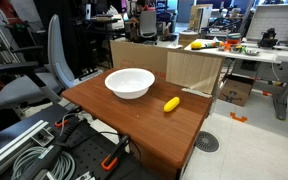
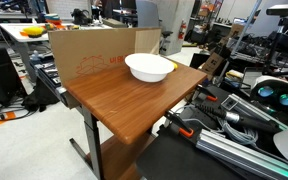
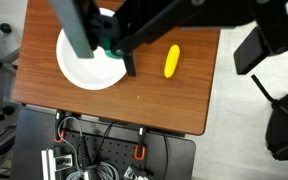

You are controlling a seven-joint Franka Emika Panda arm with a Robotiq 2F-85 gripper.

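A yellow banana-like object (image 1: 172, 104) lies on the brown table (image 1: 149, 125), apart from a white bowl (image 1: 130, 83). The bowl looks empty in the first exterior view. From the second exterior view the bowl (image 2: 150, 67) partly covers the yellow object (image 2: 174, 65). In the wrist view my gripper is blurred and high above the table, its dark fingers (image 3: 128, 64) spread wide. The yellow object (image 3: 171, 61) shows far below, in the gap between them. Part of the white bowl (image 3: 84, 68) is hidden by the gripper. Nothing is seen held.
A cardboard panel (image 2: 99, 52) stands along the table's back edge. Cables (image 1: 46, 160) and dark equipment lie beside the near edge. The tabletop around the yellow object is clear.
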